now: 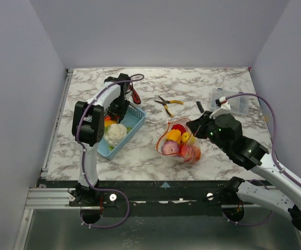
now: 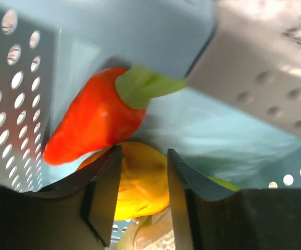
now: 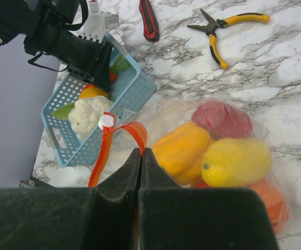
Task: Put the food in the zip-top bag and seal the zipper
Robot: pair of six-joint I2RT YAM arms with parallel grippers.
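The clear zip top bag (image 1: 163, 156) stands with its orange-rimmed mouth open, holding several foods, among them an orange-yellow one (image 3: 184, 148), a yellow one (image 3: 239, 161) and a purple onion (image 1: 170, 147). My right gripper is shut on the bag's orange rim (image 3: 134, 130). Inside the blue basket (image 1: 135, 113), my left gripper points down, its fingers apart. An orange-yellow food (image 2: 142, 185) shows between and below them; whether they touch it I cannot tell. A red pepper (image 2: 96, 112) with a green stem lies beside it. Cauliflower (image 1: 115, 134) fills the basket's nearer part.
Yellow-handled pliers (image 1: 167, 104) lie behind the bag, and a red-handled tool (image 1: 135, 96) behind the basket. A clear lidded box (image 1: 237, 104) sits at the back right. Bare marble separates basket and bag.
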